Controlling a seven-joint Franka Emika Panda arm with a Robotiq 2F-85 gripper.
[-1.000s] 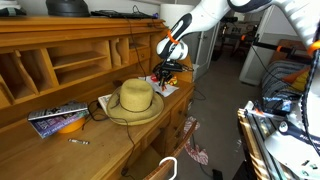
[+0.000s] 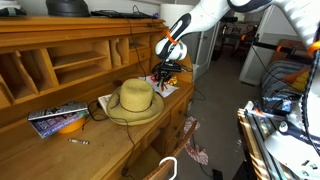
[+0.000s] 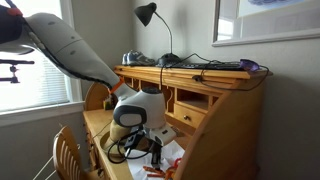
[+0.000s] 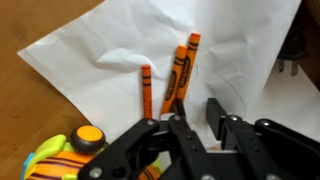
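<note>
Several orange crayons lie on a sheet of white paper (image 4: 90,60) in the wrist view. One small crayon (image 4: 147,90) is apart on the left; to its right, a longer crayon (image 4: 175,80) lies alongside another crayon (image 4: 189,60). My gripper is low over the paper with a gap between its fingers and only paper showing there. Its left finger (image 4: 178,112) overlaps the near end of the crayon pair; whether it touches them cannot be made out. Exterior view 1 shows the arm (image 2: 172,50) over the far end of the desk.
An orange and green object (image 4: 65,155) sits at the lower left of the wrist view. A straw hat (image 2: 135,102) stands on the wooden desk (image 2: 60,155), with books on an orange bowl farther left. Cubbyholes (image 2: 75,65) line the back.
</note>
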